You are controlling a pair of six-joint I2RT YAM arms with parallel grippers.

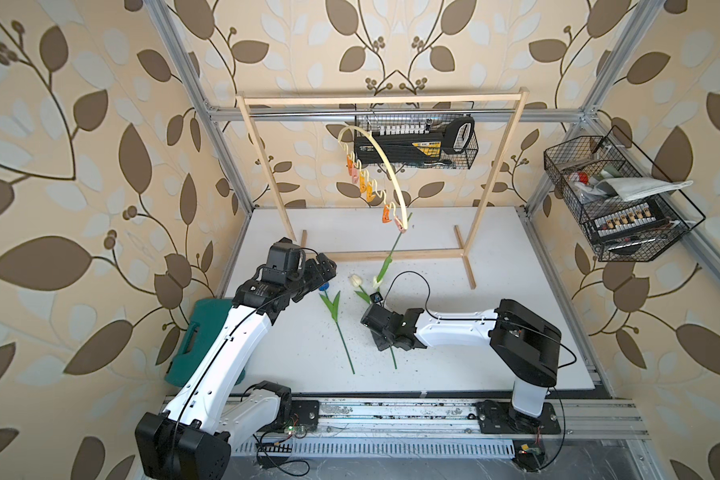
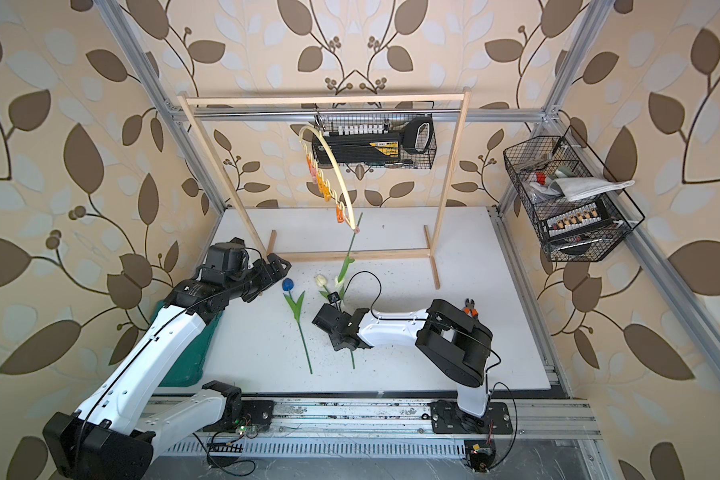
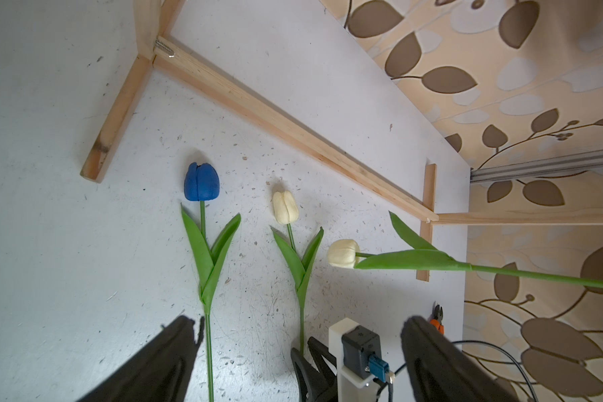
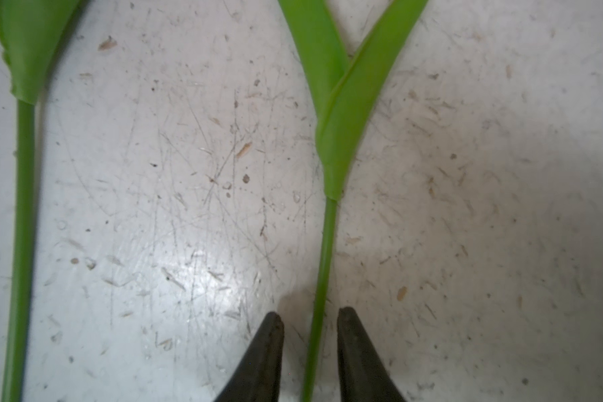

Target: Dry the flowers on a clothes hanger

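A white tulip (image 3: 284, 206) lies on the table with its stem running under my right gripper, whose part-open fingers straddle the stem close to the table. A blue tulip (image 3: 201, 181) lies to its left. Another white tulip (image 3: 343, 253) hangs head-down by its stem from the curved hanger (image 1: 389, 160) with orange clips, which is on the wooden rack (image 1: 376, 97). My left gripper (image 1: 318, 272) is raised above the blue tulip, open with nothing between its fingers.
A teal case (image 2: 185, 353) sits at the table's left edge, orange-handled pliers (image 2: 470, 312) at the right. Wire baskets (image 1: 616, 200) are on the right and back walls. The rack's feet stand on the table.
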